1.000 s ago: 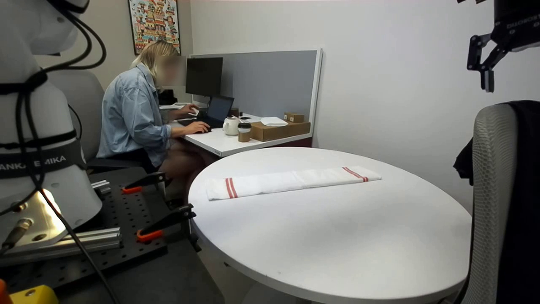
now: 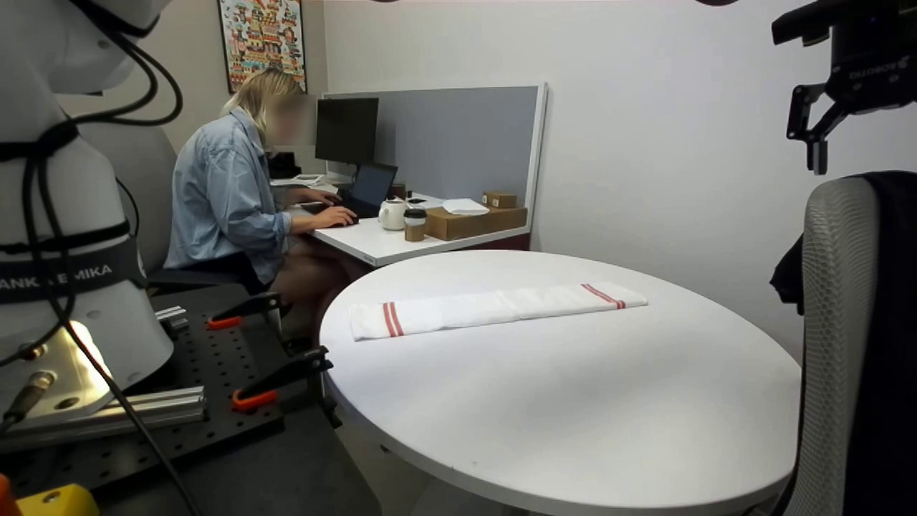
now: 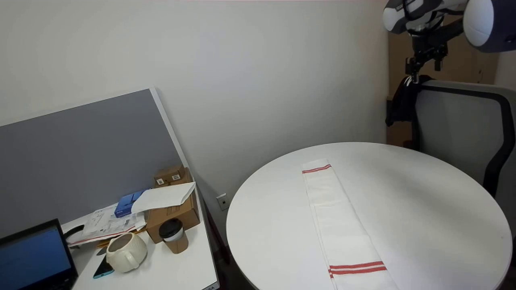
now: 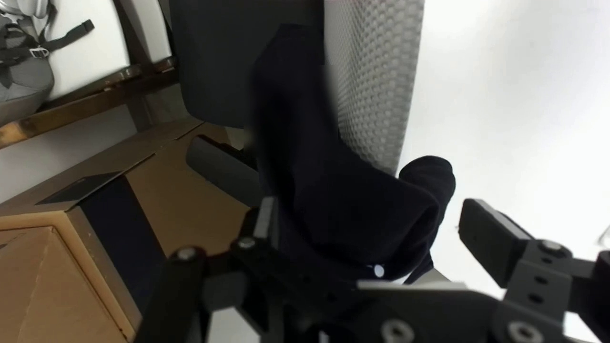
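A dark garment (image 4: pixel 343 200) hangs over the mesh chair back (image 2: pixel 838 301); one end of it sticks out beside the chair. My gripper (image 3: pixel 425 68) is above the chair, its fingers spread wide. In the wrist view the garment shows in the space between the two fingers, and I see no grip on it. Exterior view 1 shows just one side of the gripper, with the rest cut off at the right edge. A white cloth with red stripes (image 2: pixel 507 307) lies as a long flat strip on the round white table (image 2: pixel 550 404).
Beside the chair, cardboard boxes (image 4: pixel 183 217) show in the wrist view. A person (image 2: pixel 228 189) sits at a desk behind the table, where a mug (image 3: pixel 126 251) and a paper cup (image 3: pixel 174 236) stand. Around the striped cloth, the tabletop is bare.
My gripper has come lower and slightly to the left in exterior view 1, closer to the chair top. It was open-handed over the chair before too; the garment and striped cloth look unchanged.
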